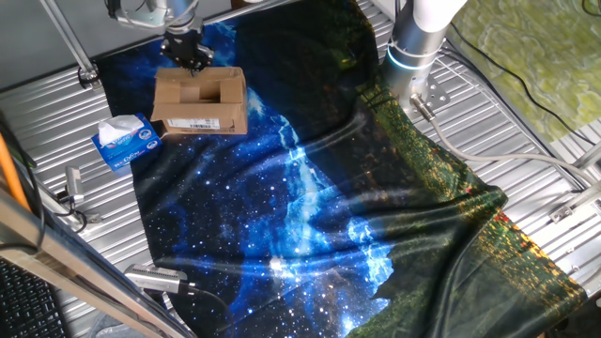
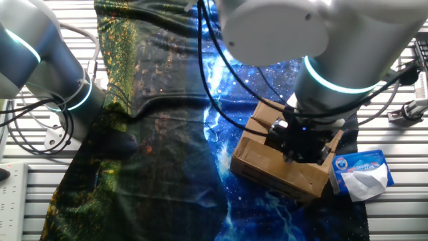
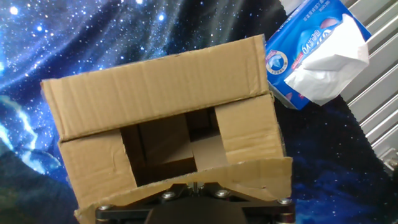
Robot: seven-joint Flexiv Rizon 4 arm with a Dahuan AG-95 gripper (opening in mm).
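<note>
An open brown cardboard box (image 1: 200,120) rests on the dark, galaxy-printed cloth, its flaps spread and a gap in the middle. Within that gap the wrist view shows only bare cardboard and shadow. My gripper is at the box's near flap (image 3: 249,177) in the wrist view, its fingertips close together. Whether the flap's edge lies between them is hidden. From exterior view 1, the gripper (image 1: 195,69) stands at the box's back edge. Exterior view 2 has the dark gripper (image 2: 294,157) overlapping the box (image 2: 267,161).
A blue tissue box (image 1: 127,145) with a white tissue sticking out stands close beside the cardboard box. The printed cloth (image 1: 282,216) is wrinkled and otherwise clear across its middle. A metal post and the robot base (image 1: 410,66) border the area.
</note>
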